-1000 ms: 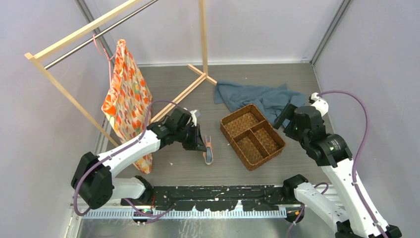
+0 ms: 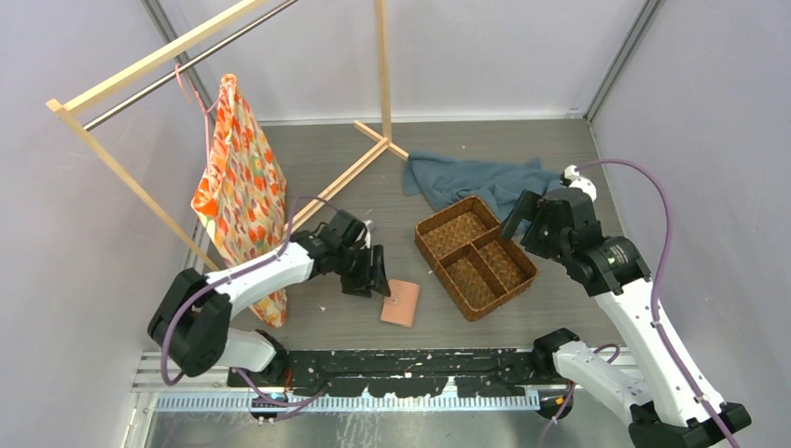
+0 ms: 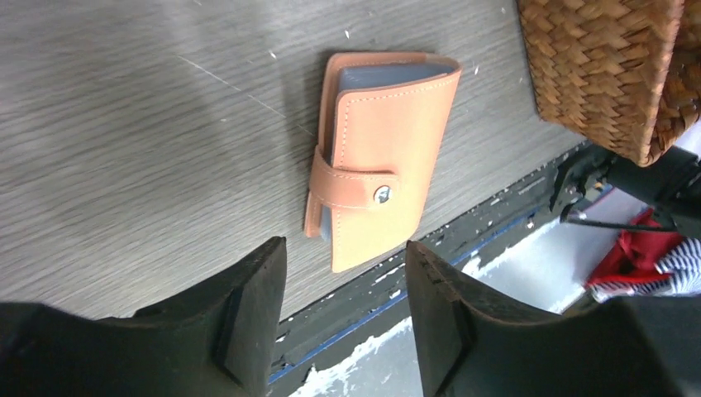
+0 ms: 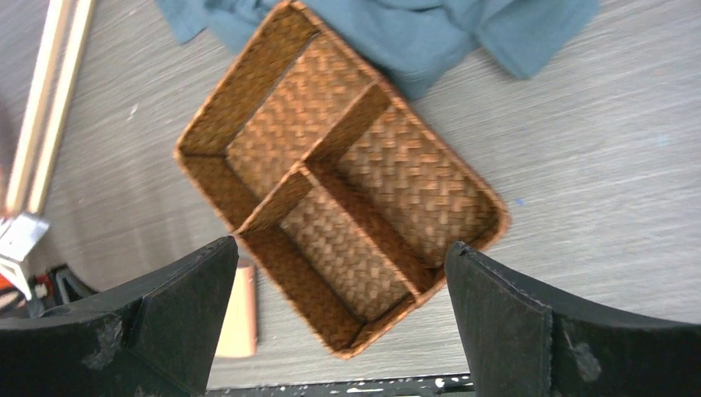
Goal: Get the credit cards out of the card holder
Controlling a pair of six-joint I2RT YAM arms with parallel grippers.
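Note:
The pink leather card holder [image 2: 400,304] lies flat on the grey floor left of the basket. In the left wrist view the card holder [image 3: 388,149] shows its strap fastened by a snap, with a grey-blue insert at the edge. My left gripper [image 2: 371,285] is just beside it, part open, nothing between its fingertips, with the holder beyond them in the wrist view. My right gripper [image 2: 516,215] is open and empty above the basket's right side.
A woven three-compartment basket [image 2: 434,252] sits in the middle right, with a blue cloth [image 2: 466,173] behind it. A patterned fabric [image 2: 238,177] hangs from a wooden rack at left. Bare floor lies around the holder.
The card holder has gone from standing on edge to lying flat. The right arm has moved slightly left.

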